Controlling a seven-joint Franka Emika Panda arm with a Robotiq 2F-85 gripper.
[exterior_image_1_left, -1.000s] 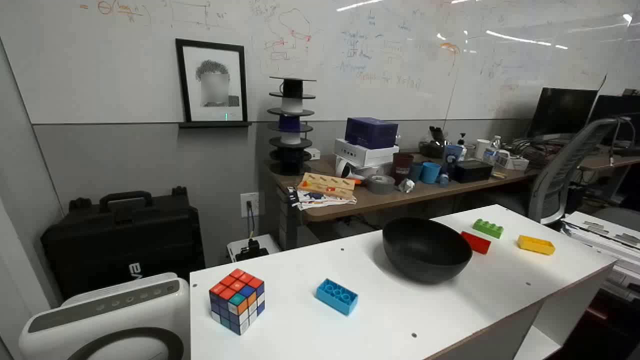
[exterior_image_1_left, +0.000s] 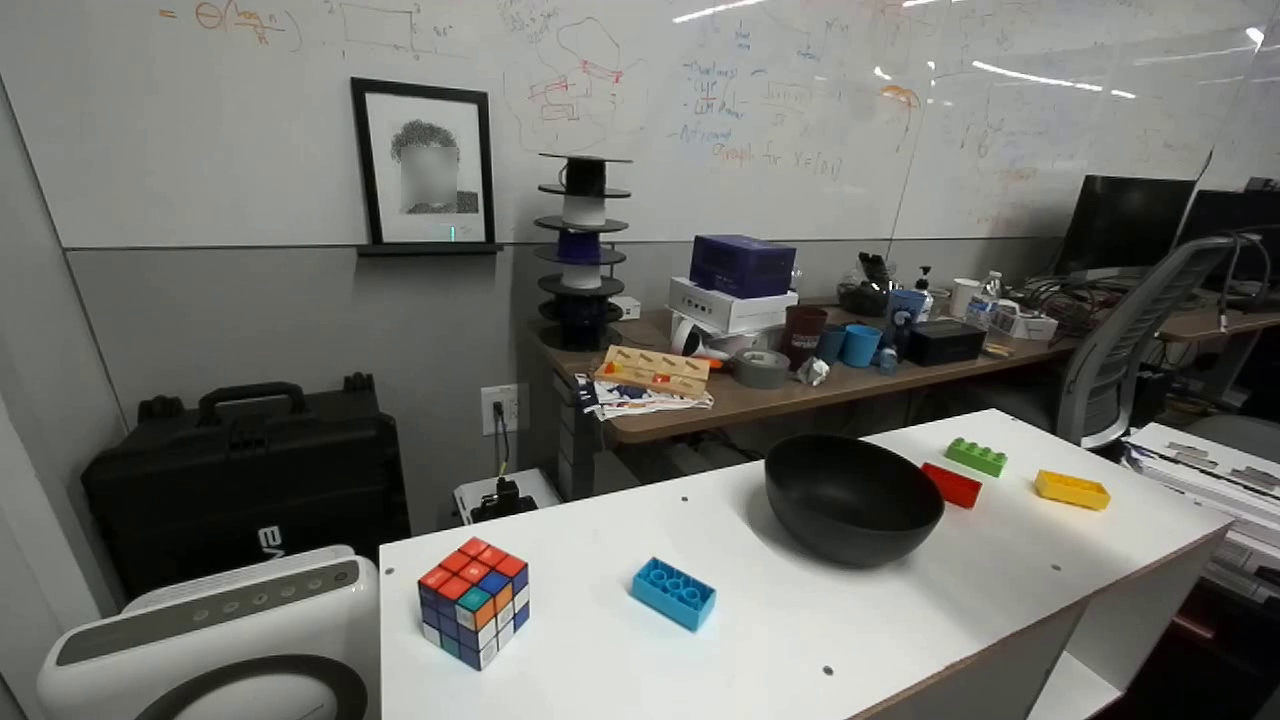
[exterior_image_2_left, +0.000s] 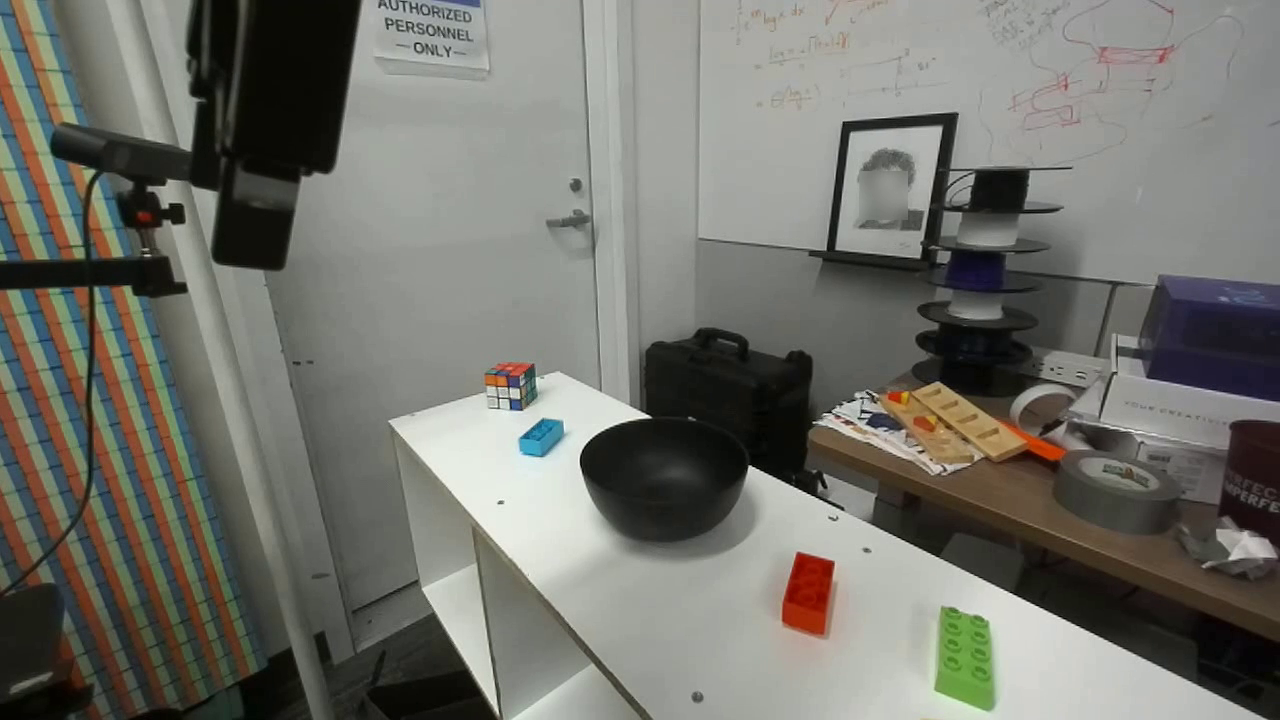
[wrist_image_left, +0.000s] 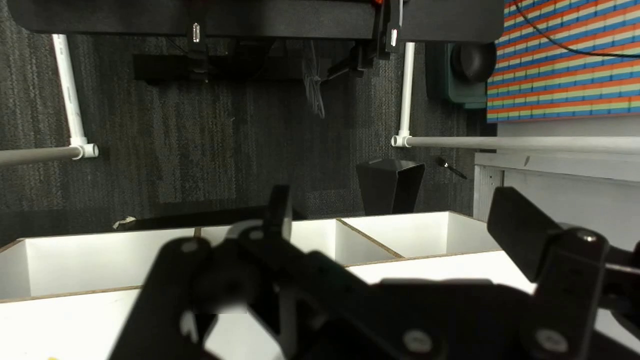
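Note:
My gripper stands open in the wrist view, its dark fingers (wrist_image_left: 520, 231) wide apart and nothing between them. In exterior view 2 a dark part of the arm (exterior_image_2_left: 266, 108) hangs at the upper left, high above the shelf top; exterior view 1 shows none of it. On the white surface are a black bowl (exterior_image_1_left: 852, 504), a blue brick (exterior_image_1_left: 674, 593), a Rubik's cube (exterior_image_1_left: 475, 602), a red brick (exterior_image_1_left: 951, 485), a green brick (exterior_image_1_left: 976, 456) and a yellow brick (exterior_image_1_left: 1071, 490). Inside the bowl, what shows is empty.
The white shelf unit (exterior_image_1_left: 756, 672) has open compartments along its front. Behind it stands a cluttered brown desk (exterior_image_1_left: 672, 422). White pipes (wrist_image_left: 73, 114) cross the floor area in the wrist view. Bare surface lies between the blue brick and the bowl.

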